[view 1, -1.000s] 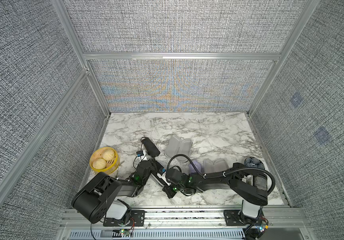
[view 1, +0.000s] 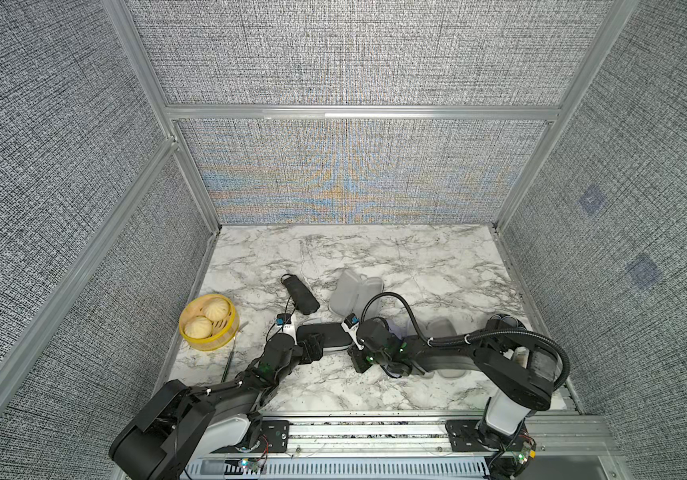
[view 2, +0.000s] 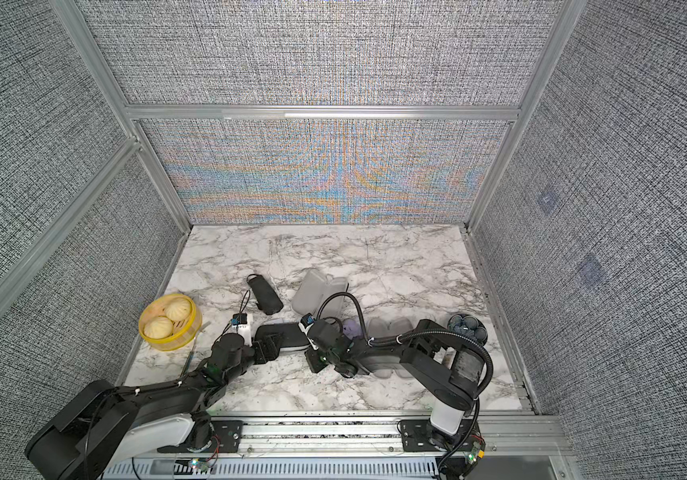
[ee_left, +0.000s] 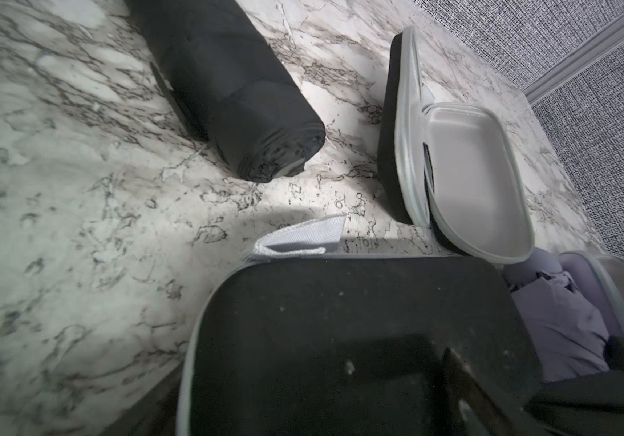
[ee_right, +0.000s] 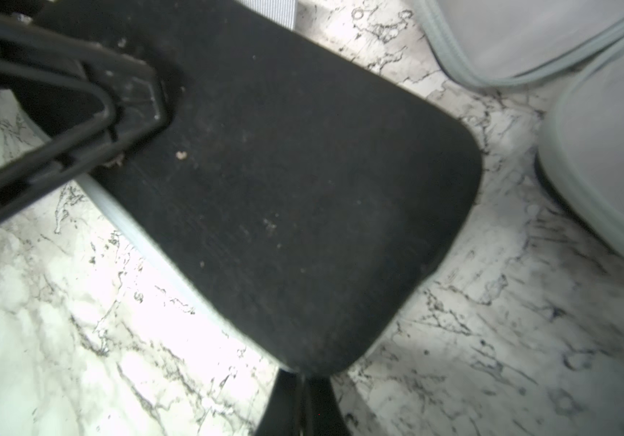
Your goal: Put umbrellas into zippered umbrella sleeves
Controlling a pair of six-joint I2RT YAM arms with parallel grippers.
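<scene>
A closed black zippered sleeve [view 1: 326, 336] with grey edging lies between both grippers. My left gripper [view 1: 310, 345] is open at its left end, one finger over the top in the left wrist view. My right gripper is shut at the sleeve's corner in the right wrist view; any zipper pull between its fingers cannot be made out. A black rolled umbrella [ee_left: 232, 87] lies behind. An open grey sleeve [ee_left: 475, 181] stands right of it. A lilac umbrella [ee_left: 555, 323] sits farther right, partly hidden by my right arm.
A bamboo steamer [view 1: 194, 308] with buns is at the left, a thin dark rod beside it. Dark cylindrical items [view 2: 467, 326] stand at the far right. Another open sleeve [view 2: 395, 326] is under the right arm. The back of the table is otherwise clear.
My right gripper has moved up and to the right to the sleeve's right part, uncovering more of it. My left gripper and arm have shifted slightly.
</scene>
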